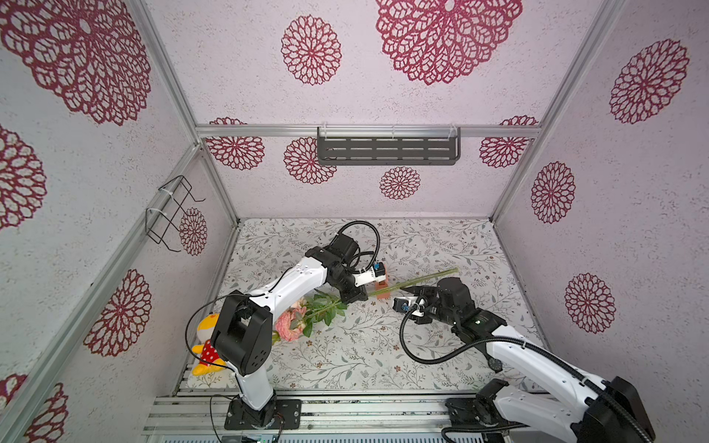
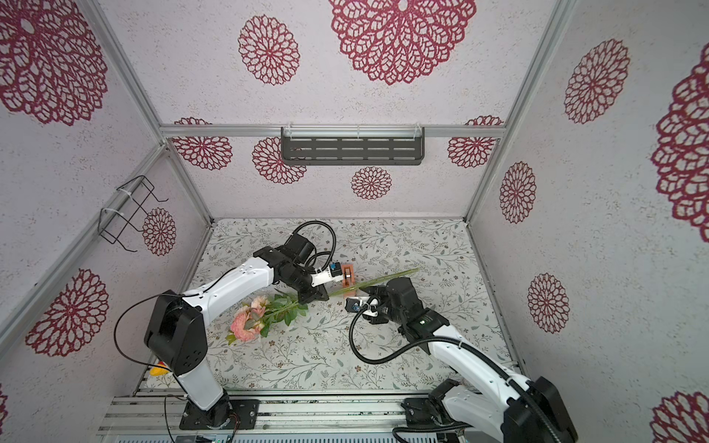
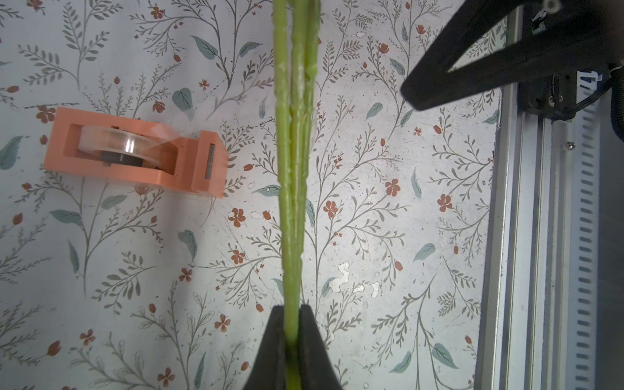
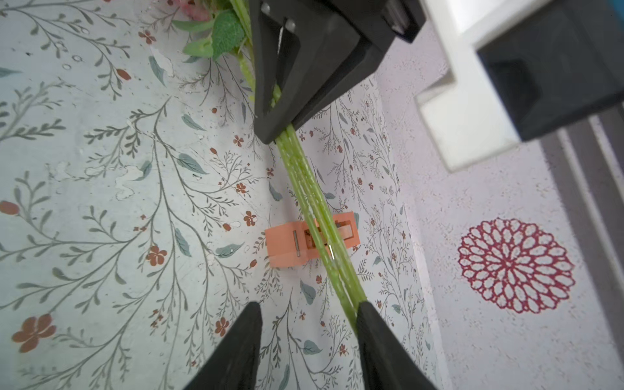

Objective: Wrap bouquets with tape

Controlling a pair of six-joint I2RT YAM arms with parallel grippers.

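Observation:
A bouquet of pink flowers (image 1: 288,321) has long green stems (image 3: 292,195) raised diagonally over the table. My left gripper is shut on the stems. My right gripper is part open beside the stems' lower stretch in the right wrist view, the stems reaching toward one fingertip; whether they are between its fingers I cannot tell. An orange tape dispenser (image 3: 97,162) with a roll of clear tape lies on the table under the stems.
A yellow plush toy (image 1: 210,354) with red and white sits at the front left corner. A grey shelf (image 1: 387,151) hangs on the back wall. The back of the floral table is clear.

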